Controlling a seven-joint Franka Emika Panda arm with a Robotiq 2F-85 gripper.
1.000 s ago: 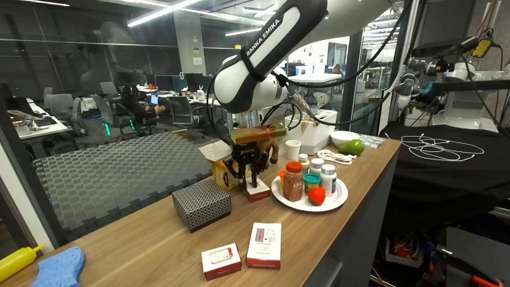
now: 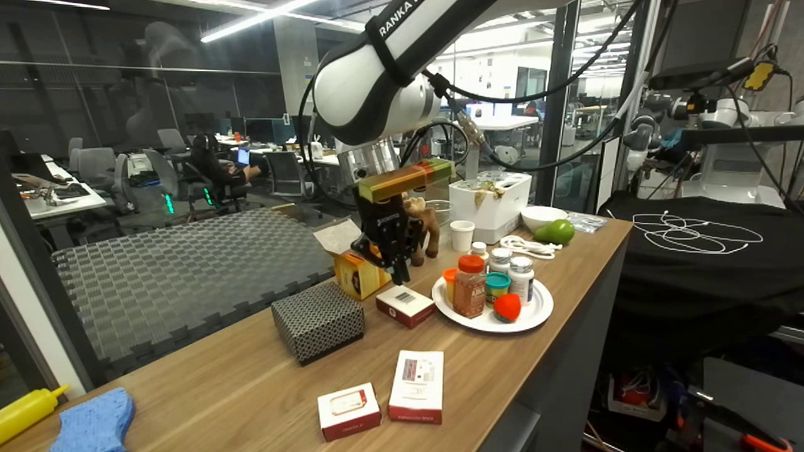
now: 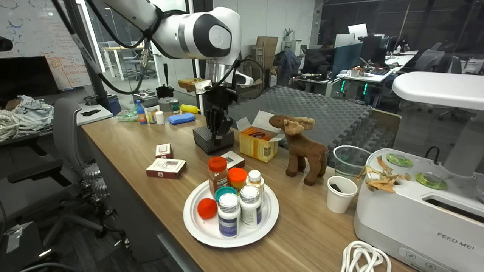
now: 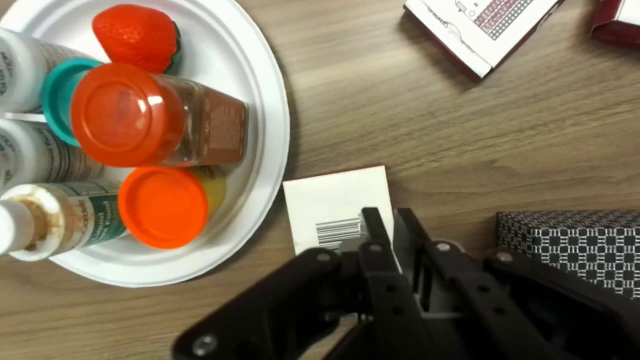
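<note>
My gripper points down above a small white and dark red box [image 2: 407,300], which lies flat on the table. Its fingers [image 4: 375,223] are close together with a narrow gap, through which the box's edge shows; I cannot make out any object gripped there. In the wrist view they cover the right part of the box [image 4: 333,201], near its barcode. Exterior view 1 has the fingertips just above the box's far edge. Beside the box is a white plate [image 2: 531,316] carrying a red-capped spice jar [image 2: 470,290], a red strawberry [image 2: 507,306] and several bottles and tubs.
A black patterned box [image 2: 318,320] and an open yellow box [image 3: 257,147] stand close to the gripper. Nearby is a brown toy moose [image 3: 304,145]. Two more white-red boxes, one larger [image 2: 416,384], one smaller [image 2: 348,410], lie toward the front, with bare table around them.
My gripper has risen from the box to just above it. The box and plate have shifted slightly to the right in exterior view 1, the box turning a little.
</note>
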